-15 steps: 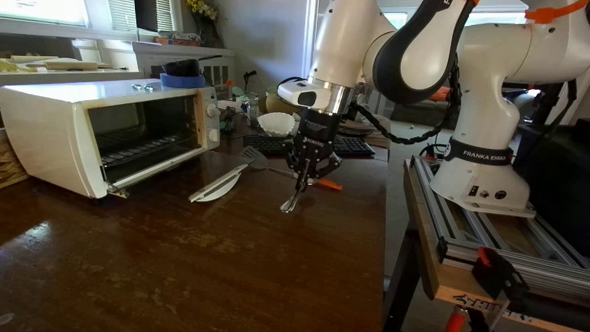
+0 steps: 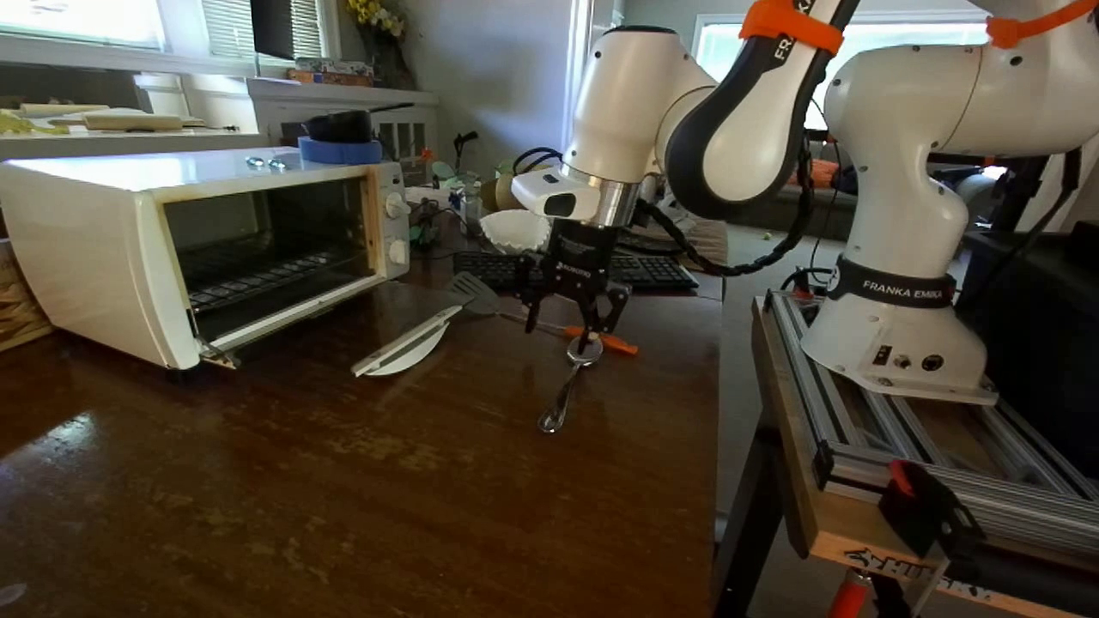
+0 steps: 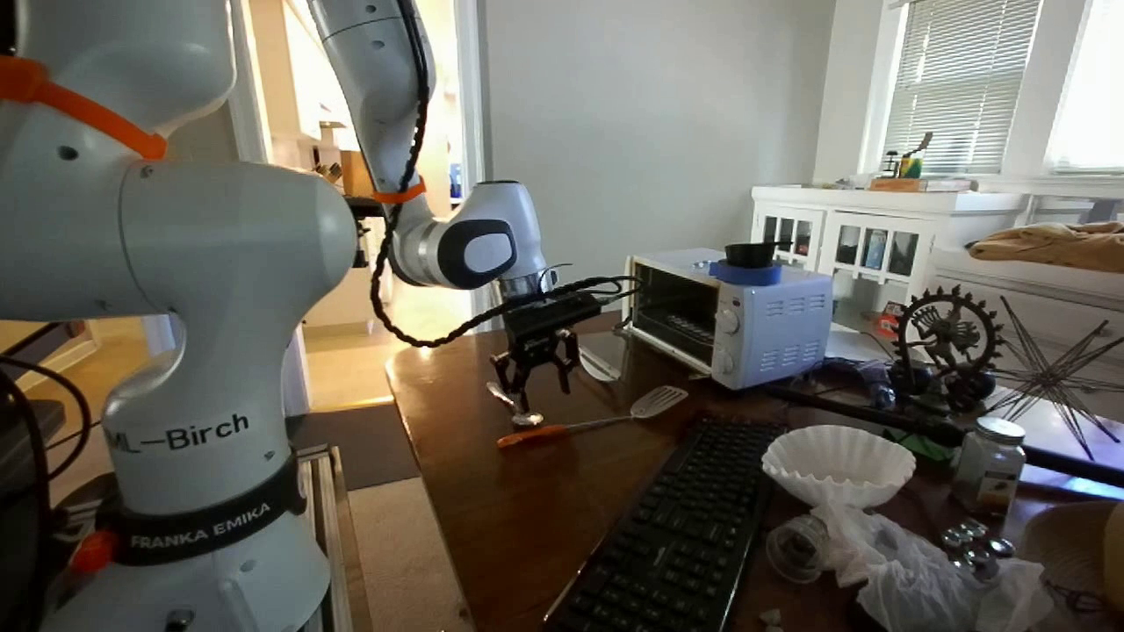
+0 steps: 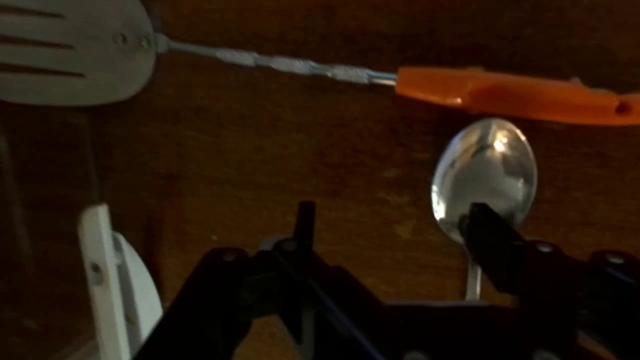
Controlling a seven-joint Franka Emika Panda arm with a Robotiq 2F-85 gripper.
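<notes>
A silver spoon (image 2: 566, 391) lies on the brown table. Its bowl, the spoon's wide end (image 4: 489, 174), shows on the right of the wrist view, while part of the handle is hidden behind my gripper. My gripper is open just above, its fingers spread and only bare table between them. One of those fingers (image 4: 480, 231) overlaps the lower edge of the bowl in that view; whether they touch I cannot tell. From the other side, the gripper (image 3: 544, 398) hangs low over the spoon (image 3: 527, 418).
A slotted spatula with an orange handle (image 4: 510, 96) lies close beyond the bowl. To the left is a white utensil (image 2: 407, 345), near the open toaster oven (image 2: 93, 257). A keyboard (image 3: 674, 527) sits behind. The table's front is clear.
A second ago my gripper was shut on the spoon, which hung tilted. Now the fingers are apart and the spoon lies on the table; the arm has shifted slightly left.
</notes>
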